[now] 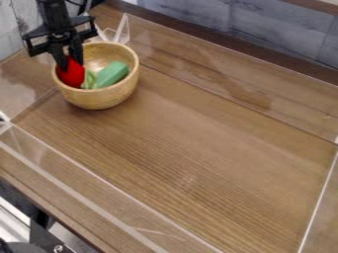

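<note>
A wooden bowl (109, 100) sits at the upper left of the table. Inside it lie a red object (71, 75) and a green oblong object (110, 76), with something pale between them. The black gripper (66, 53) is over the bowl's left part, shut on the red object. Its fingertips are small in this view and partly hidden by the red object.
The wooden table (211, 158) is clear across the middle, right and front. A dark area lies beyond its lower-left edge. A pale surface and dark parts of the robot are at the top left.
</note>
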